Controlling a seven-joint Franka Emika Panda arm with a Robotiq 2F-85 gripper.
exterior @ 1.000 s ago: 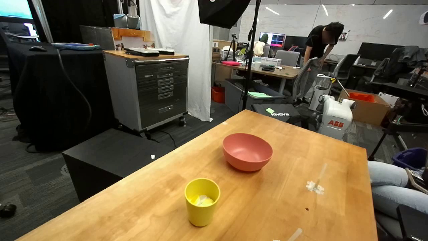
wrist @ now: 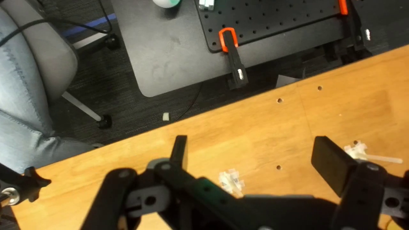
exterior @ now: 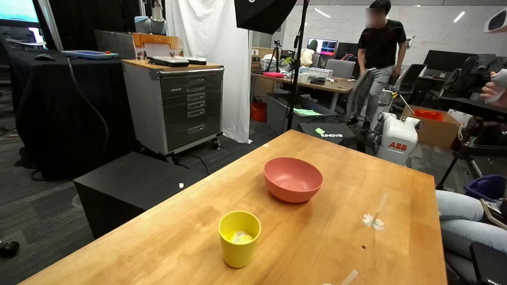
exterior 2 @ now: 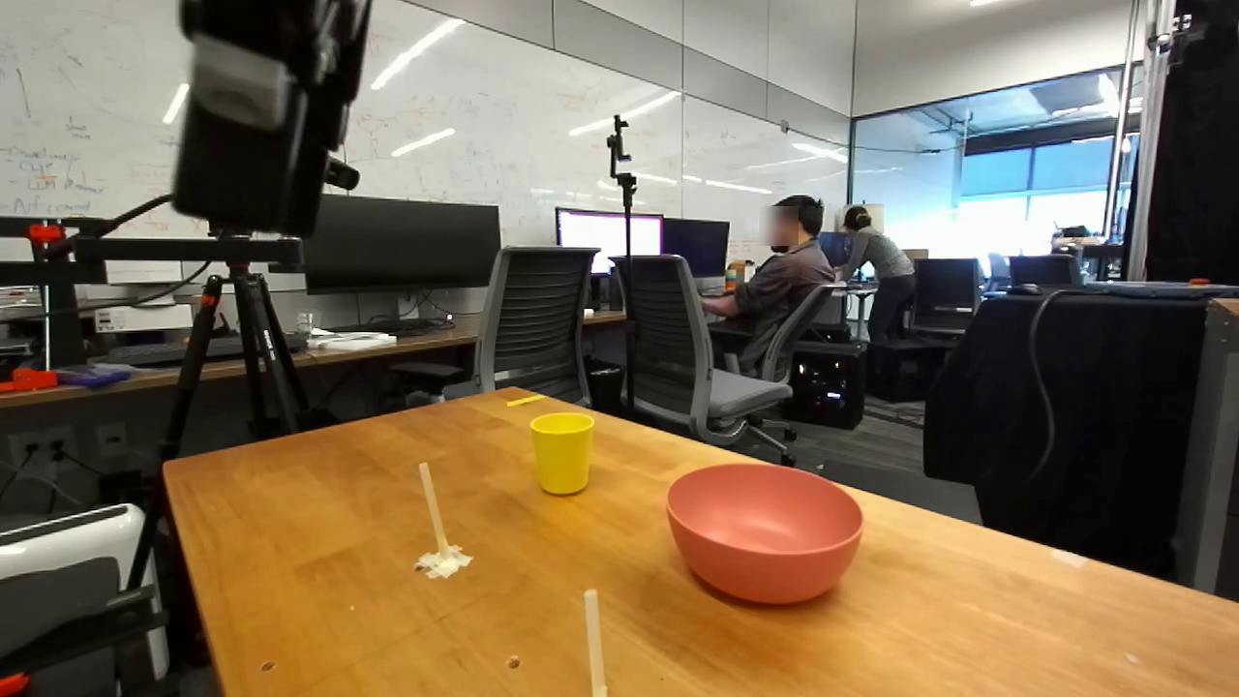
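A yellow cup [exterior: 238, 251] stands upright on the wooden table, with something pale and yellow lying inside it. The reddish-pink bowl [exterior: 293, 181] rests upright, apart from the cup; exterior view 2 also shows both the cup [exterior 2: 562, 454] and the bowl [exterior 2: 763, 534]. In the wrist view my gripper is open over the table's edge region, its two dark fingers wide apart and only wood and tape patches between and below them. Neither cup nor bowl shows clearly there. Blurred dark hardware [exterior 2: 250, 128] hangs high at the left of exterior view 2.
Tape patches [wrist: 231, 182] mark the wooden tabletop [wrist: 237, 134]. Beyond its edge are a dark cart [wrist: 168, 65] with orange-tipped clamps and a seated person's legs [wrist: 23, 99]. Much of the table around the cup and bowl is clear.
The person at the back has straightened up. A hand with a pale object now shows at the right edge of exterior view 1. Cup and bowl have not moved.
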